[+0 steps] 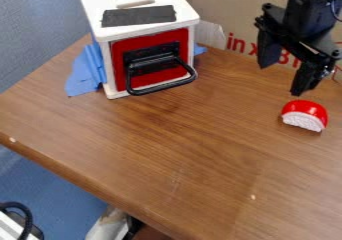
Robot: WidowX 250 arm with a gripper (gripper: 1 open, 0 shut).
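Note:
A red semicircular object with a white ridged face (305, 115) lies on the wooden table (174, 174) at the right. My dark gripper (307, 79) hangs above it, reaching down from the top right corner. Its fingers are seen side-on, and I cannot tell whether they are open or shut.
A white toy oven (140, 39) with a red front and black handle stands at the back left, with blue tape (84, 69) beside it. Cardboard with red lettering is behind. The middle and front of the table are clear. The left edge drops to a blue floor.

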